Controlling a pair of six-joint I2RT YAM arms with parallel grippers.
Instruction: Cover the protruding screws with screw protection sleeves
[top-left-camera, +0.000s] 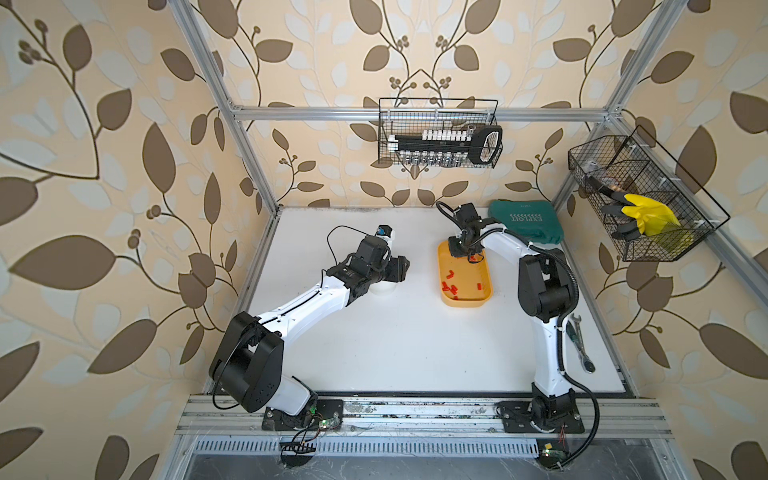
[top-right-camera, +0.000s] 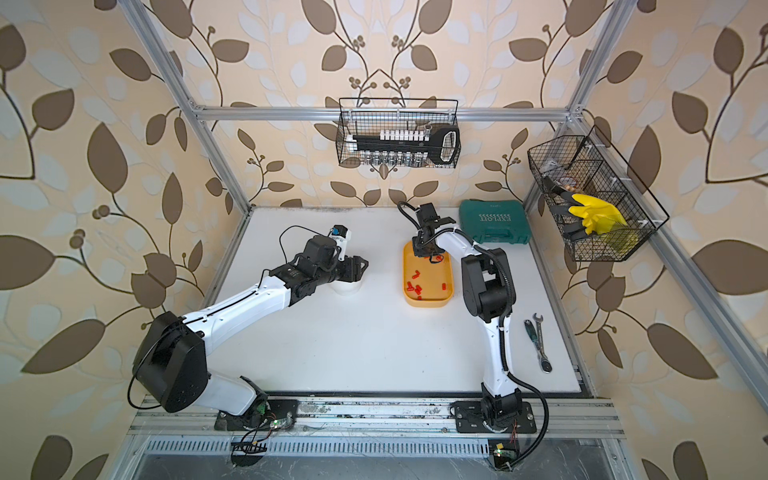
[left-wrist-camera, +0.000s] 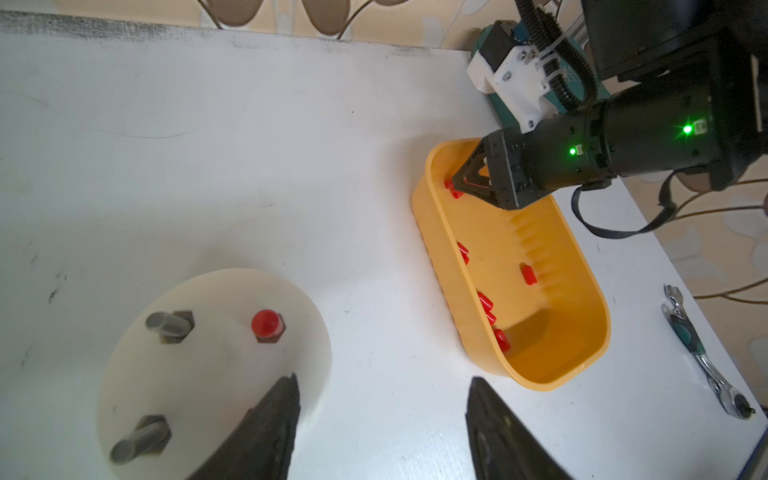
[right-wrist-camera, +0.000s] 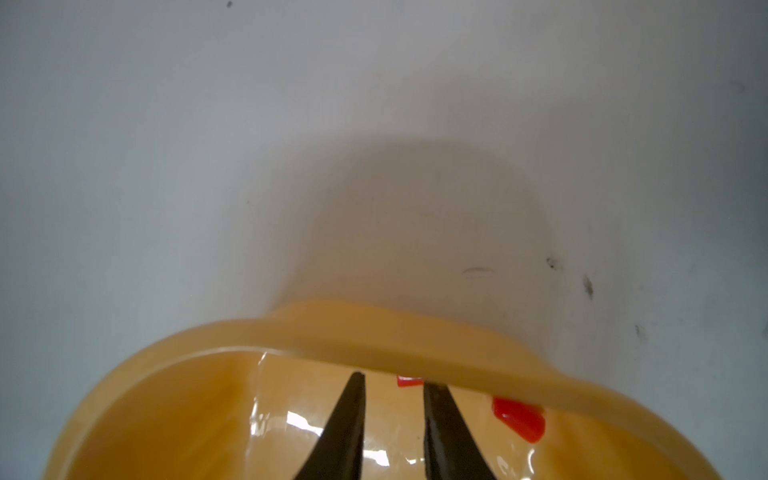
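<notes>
A white round block (left-wrist-camera: 216, 360) carries upright screws. Two are bare, a far-left screw (left-wrist-camera: 168, 323) and a near-left screw (left-wrist-camera: 140, 441); a red sleeve (left-wrist-camera: 267, 324) covers the far-right one. A fourth spot is mostly hidden behind a left finger. My left gripper stands open and empty over the block's right side. Inside the orange tray (left-wrist-camera: 442, 232) lie several loose red sleeves, one of them (left-wrist-camera: 529, 273) by itself. My right gripper is at the tray's far end, fingers partly apart, with no sleeve visibly held; a red sleeve (right-wrist-camera: 520, 417) lies off to its right.
A green case (top-left-camera: 525, 220) stands behind the tray at the back right. Wrenches (top-right-camera: 540, 344) lie near the right edge. Wire baskets hang on the back wall and right side. The front middle of the white table (top-left-camera: 432, 352) is clear.
</notes>
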